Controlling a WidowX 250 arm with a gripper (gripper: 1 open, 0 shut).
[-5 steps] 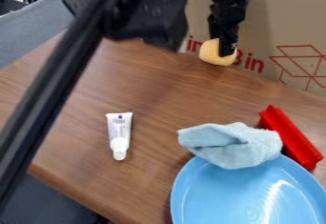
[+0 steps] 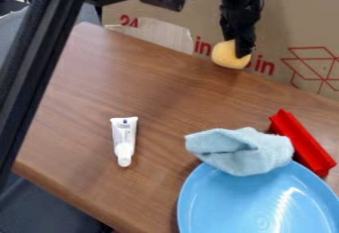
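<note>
The black gripper (image 2: 239, 41) reaches down from the top at the back of the table, its fingertips just at a yellow rounded object (image 2: 228, 56) in front of the cardboard. Whether it grips that object is hard to tell. A white tube (image 2: 125, 138) lies on the left part of the wooden table (image 2: 146, 98). A light blue cloth (image 2: 239, 150) lies at the back rim of a blue plate (image 2: 252, 212), beside a red object (image 2: 302, 143) on the right.
A cardboard wall (image 2: 298, 29) with red print stands along the table's back. A black bar crosses the left side of the view. The middle of the table is clear.
The arm has moved upward, uncovering more cardboard at the top left. The gripper has risen slightly at the yellow object, which has barely moved.
</note>
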